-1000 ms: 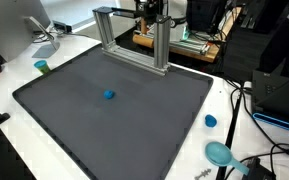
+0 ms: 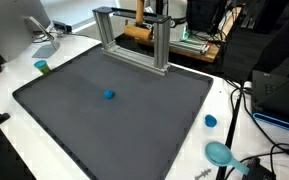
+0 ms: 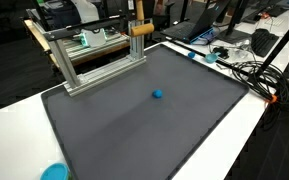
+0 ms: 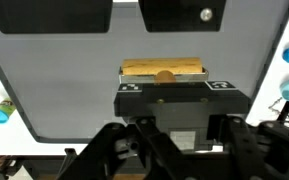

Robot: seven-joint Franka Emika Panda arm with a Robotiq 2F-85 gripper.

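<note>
A tan wooden mallet-like piece [image 2: 137, 33] hangs at the far end of the grey board. Its upright shaft runs up out of the picture. The second exterior view shows the same wooden piece [image 3: 141, 30] beside the metal rack [image 3: 106, 74]. From above, in the wrist view, the wooden block [image 4: 162, 66] lies just beyond a black bar with bolts. My gripper is a dark, blurred shape at the bottom of the wrist view. Its fingertips do not show clearly, nor does anything between them. Neither exterior view shows it clearly.
A small blue object [image 2: 109, 94] rests on the grey board [image 2: 104, 125], which is otherwise largely clear. Outside its right edge are a blue lid [image 2: 210, 121] and a teal bowl [image 2: 220, 154]. A green-and-yellow cup [image 2: 42, 67] stands beyond the left edge.
The wooden piece, partly hidden by the rack post before, now shows in front of it, slightly higher and further left. Objects on and around the board have not moved.
</note>
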